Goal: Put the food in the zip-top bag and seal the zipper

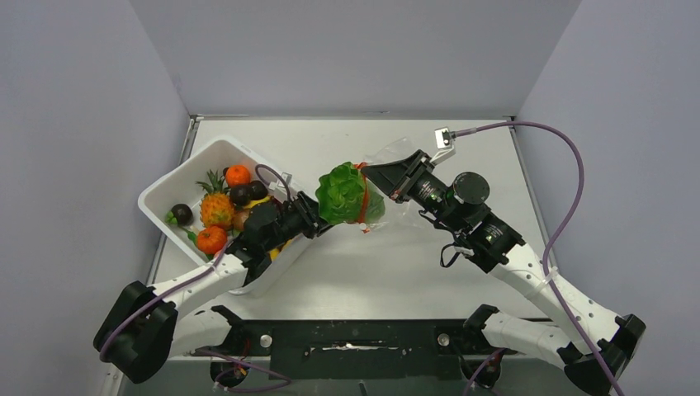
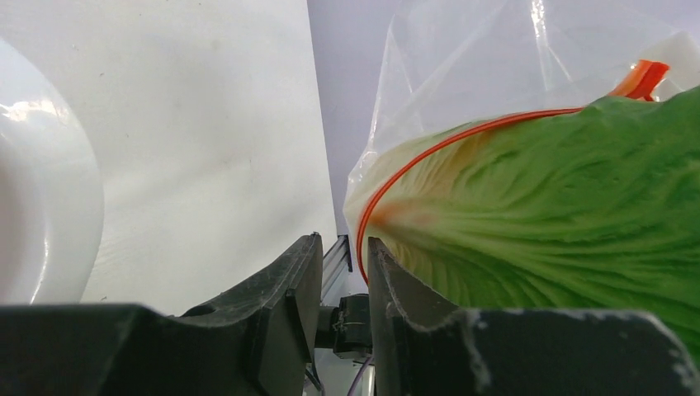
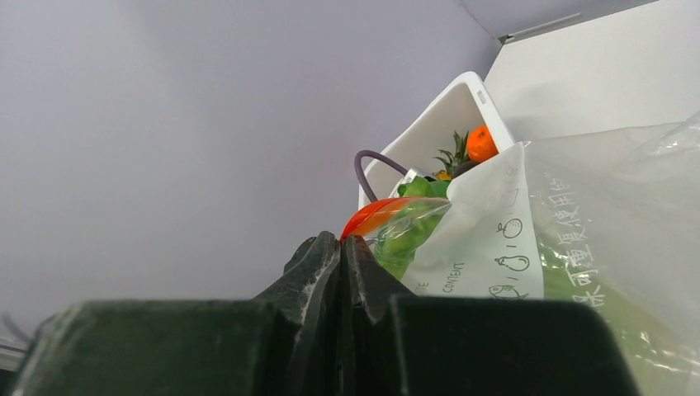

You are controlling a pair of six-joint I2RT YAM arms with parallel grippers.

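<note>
A green lettuce (image 1: 339, 190) is partly inside a clear zip top bag (image 3: 598, 214) with a red zipper (image 2: 446, 142), held up over the middle of the table. My right gripper is shut on the bag's red zipper edge. My left gripper, part open, is at the lettuce's left side in the top view; in its wrist view the red zipper and lettuce are close beside its fingertips, with nothing clearly between them.
A white bin (image 1: 165, 190) on the left holds a pineapple (image 1: 216, 208), tomatoes or oranges, dark avocados and other produce. The table (image 1: 363, 280) is clear in front and behind. Grey walls enclose the back and sides.
</note>
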